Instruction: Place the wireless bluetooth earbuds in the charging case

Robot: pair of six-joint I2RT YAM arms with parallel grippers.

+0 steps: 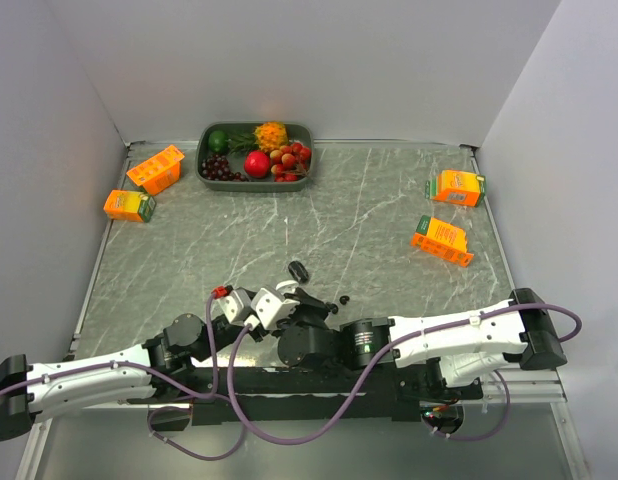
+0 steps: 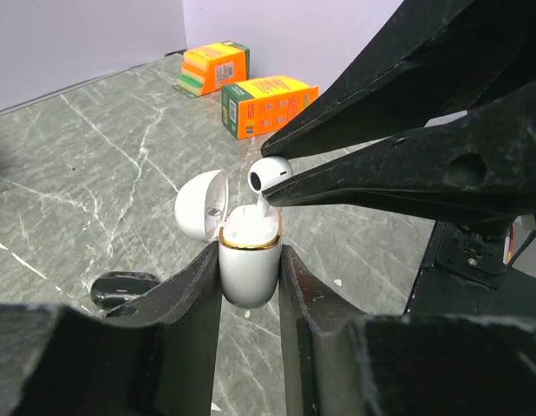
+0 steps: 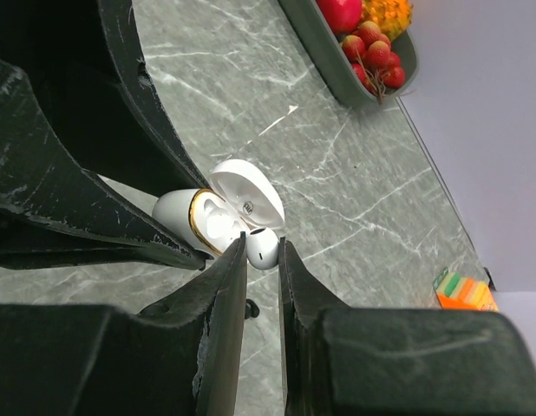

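Observation:
The white charging case (image 2: 249, 269), gold-rimmed with its lid (image 2: 199, 204) open, is held upright by my left gripper, shut on it. Just above its opening, a white earbud (image 2: 270, 172) is pinched by my right gripper, its stem pointing down into the case mouth. In the right wrist view the earbud's rounded head sits at the case's edge beside the open lid; how deep the stem is cannot be told. In the top view both grippers meet at the front centre, largely hiding case and earbud.
A dark oblong object (image 1: 298, 271) and small dark pieces (image 1: 344, 300) lie just beyond the grippers. A bin of produce (image 1: 254, 185) stands at the back; orange boxes (image 1: 442, 241) lie at both sides. The middle of the marble table is otherwise clear.

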